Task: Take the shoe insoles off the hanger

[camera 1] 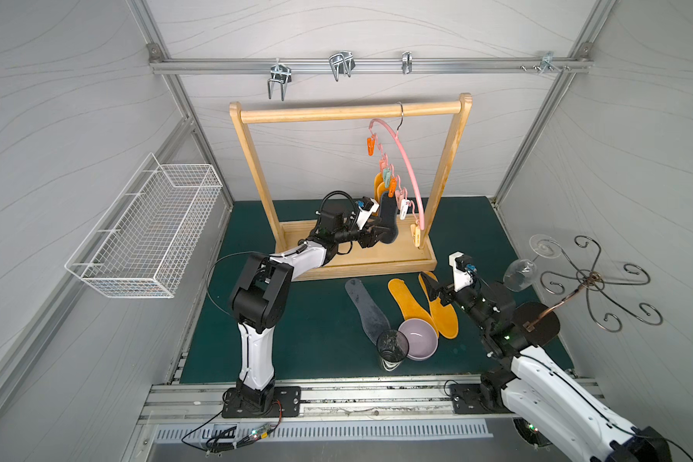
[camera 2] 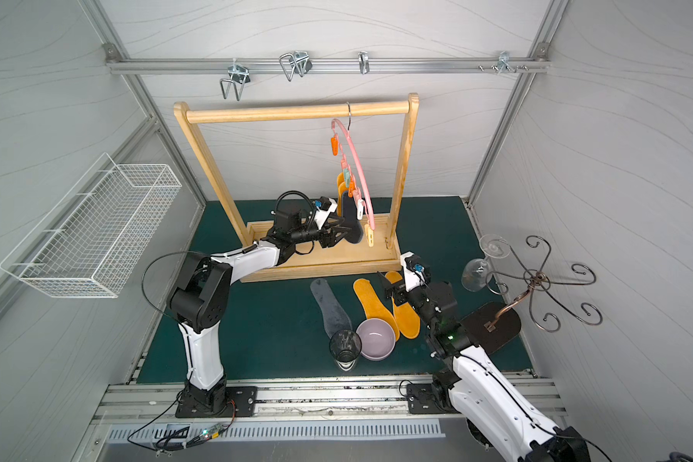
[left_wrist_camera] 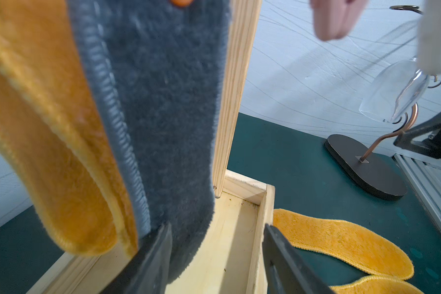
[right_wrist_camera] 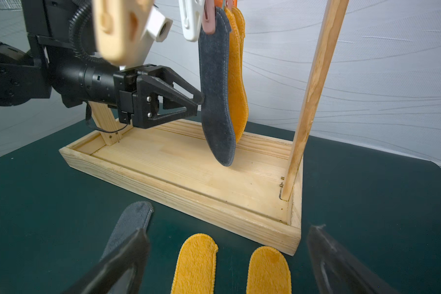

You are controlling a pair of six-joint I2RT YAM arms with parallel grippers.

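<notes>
A dark grey insole (right_wrist_camera: 215,93) hangs by a clip from the pink hanger (camera 1: 412,173), with yellow insoles (right_wrist_camera: 237,73) behind it. My left gripper is at its edge. In the left wrist view its fingers (left_wrist_camera: 152,259) stand partly apart; the insole runs down by one finger, and a gap shows toward the other. Whether they grip it I cannot tell. My right gripper stands open and empty, low over the table. On the table lie another grey insole (camera 1: 368,309) and two yellow insoles (camera 1: 405,300).
A wooden rack (camera 1: 346,113) with a tray base bears the hanger. A glass (camera 1: 392,348) and a purple bowl (camera 1: 419,338) stand at the front by the loose insoles. A metal stand with a wine glass (camera 1: 520,274) is at the right, a wire basket (camera 1: 158,231) at the left.
</notes>
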